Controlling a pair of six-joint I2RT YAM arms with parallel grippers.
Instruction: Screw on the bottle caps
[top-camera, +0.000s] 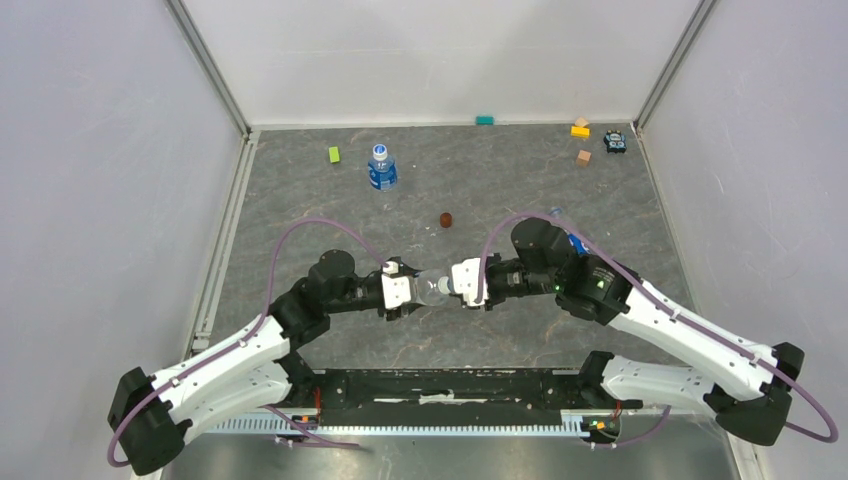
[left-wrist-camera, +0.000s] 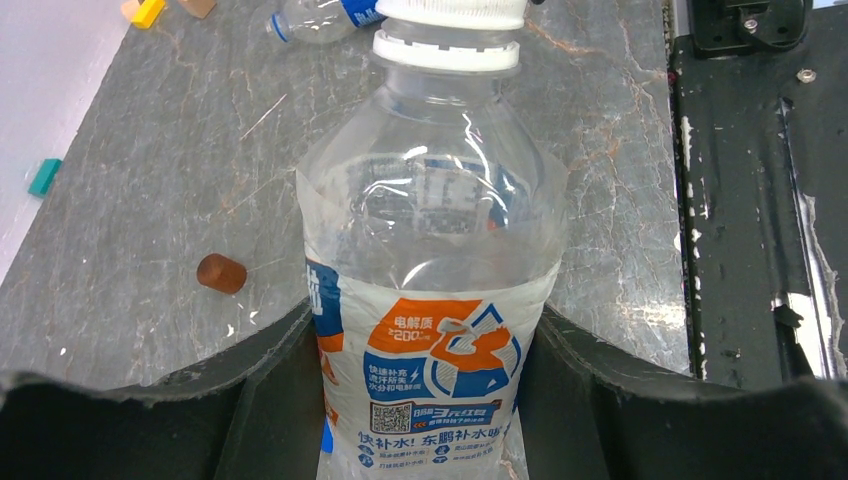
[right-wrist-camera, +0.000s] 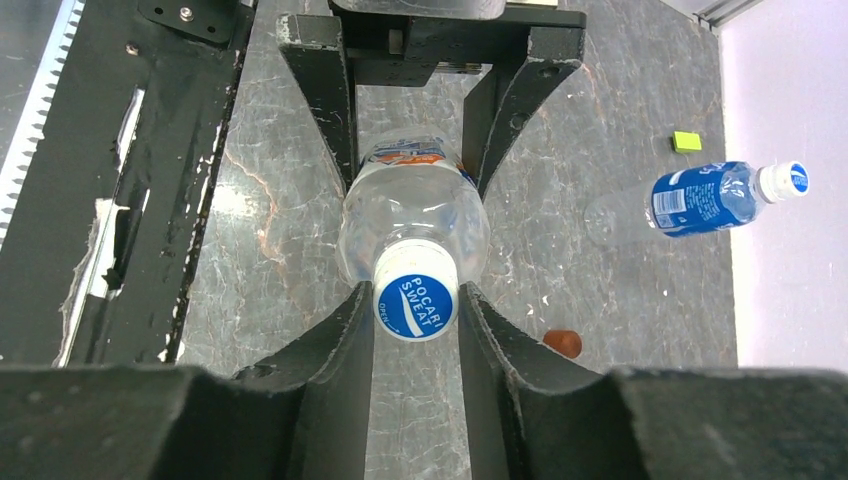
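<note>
A clear bottle (top-camera: 430, 287) (left-wrist-camera: 430, 380) lies horizontally in the air between the arms. My left gripper (top-camera: 395, 290) is shut on its labelled body. My right gripper (top-camera: 452, 287) is shut on the white cap (right-wrist-camera: 415, 305) at the bottle's neck, whose blue top reads POCARI SWEAT. A second blue-labelled bottle (top-camera: 382, 173) (right-wrist-camera: 700, 200) with a white cap stands at the back left. A third bottle (left-wrist-camera: 330, 15) is partly behind my right arm in the top view.
A brown cylinder (top-camera: 446, 220) is mid-table. A green block (top-camera: 334, 155) is at back left; yellow (top-camera: 580, 131), tan (top-camera: 583, 158) and teal (top-camera: 485, 120) blocks and a small dark toy (top-camera: 615, 142) lie along the back. A small blue cap is on the table beneath the grippers.
</note>
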